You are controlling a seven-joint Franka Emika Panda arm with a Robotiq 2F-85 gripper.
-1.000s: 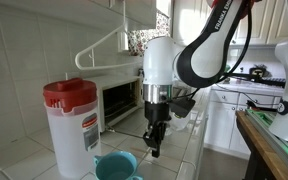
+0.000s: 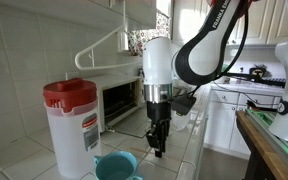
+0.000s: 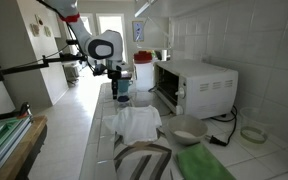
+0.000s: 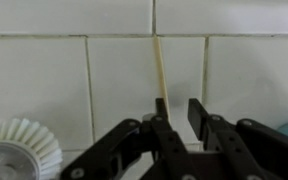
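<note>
A thin tan stick (image 4: pixel 160 65) lies lengthwise across the white tiles in the wrist view. Its near end runs to the left finger (image 4: pixel 161 107), and I cannot tell whether they touch. My gripper is part open, with a gap between its dark fingers and nothing visibly clamped there. Exterior view 1 has the gripper (image 2: pixel 154 146) pointing down just over the counter, to the right of a teal mug (image 2: pixel 116 165). The stick cannot be made out in the exterior views.
A white pitcher with a red lid (image 2: pixel 73 125) stands behind the mug. In the wrist view a round, white, ribbed object (image 4: pixel 22 150) is at the lower left. Farther along the counter are a white cloth (image 3: pixel 134 122), a bowl (image 3: pixel 187 128), a toaster oven (image 3: pixel 196 90) and a green cloth (image 3: pixel 202 163).
The gripper has shifted slightly down and to the right in exterior view 1. The mug and pitcher have stayed in place.
</note>
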